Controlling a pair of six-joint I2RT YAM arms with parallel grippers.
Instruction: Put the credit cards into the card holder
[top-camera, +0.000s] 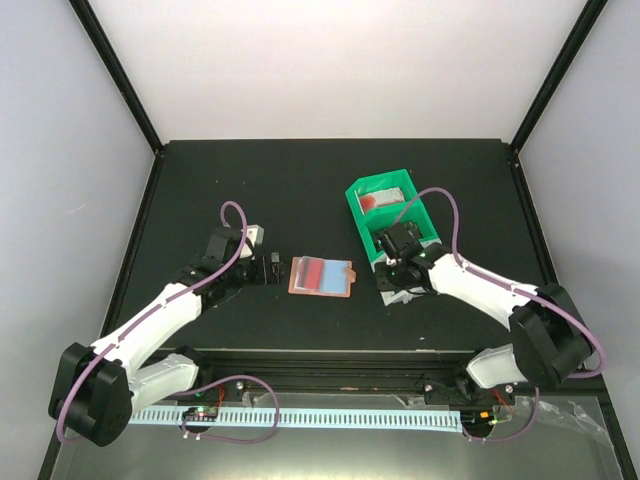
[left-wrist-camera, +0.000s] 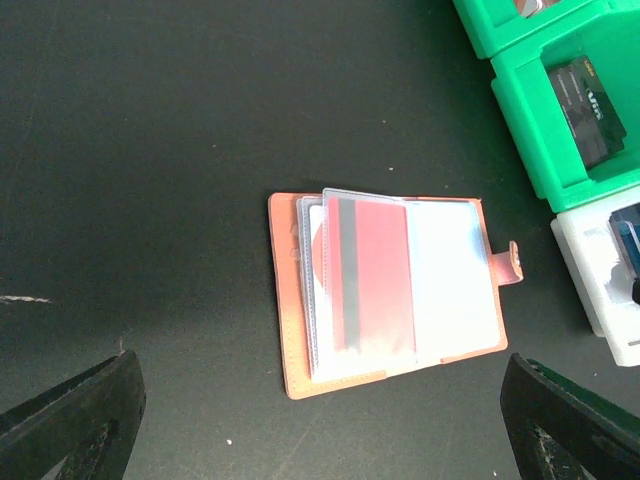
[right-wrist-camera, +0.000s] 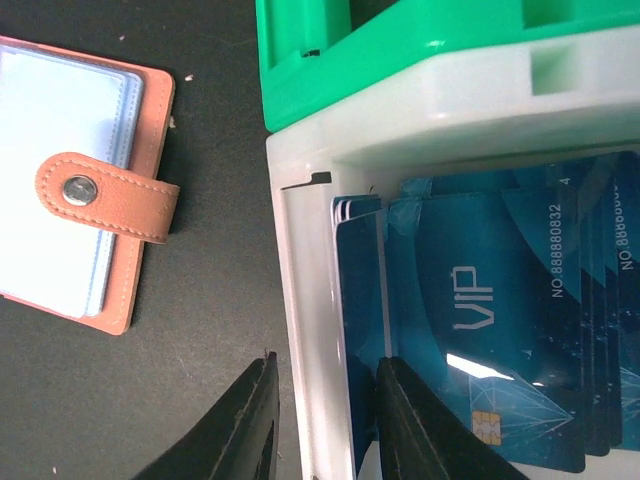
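The open card holder (left-wrist-camera: 290, 330), tan with clear sleeves, lies flat mid-table; a red-striped card (left-wrist-camera: 372, 275) shows in its sleeves. Its snap strap (right-wrist-camera: 110, 195) points toward the white box. Dark blue VIP cards (right-wrist-camera: 490, 300) lean in the white box (right-wrist-camera: 312, 300), and a few dark blue cards (right-wrist-camera: 362, 310) stand against its left wall. My right gripper is part open over that wall, one finger outside, the other at the inner side of the standing cards. My left gripper stands open and empty, left of the holder (top-camera: 320, 290).
Behind the white box adjoins a green two-part tray (top-camera: 362, 222). Red-and-white cards (top-camera: 381, 199) lie in its far part, a black card stack (left-wrist-camera: 588, 110) in its near part. The table around the holder is clear.
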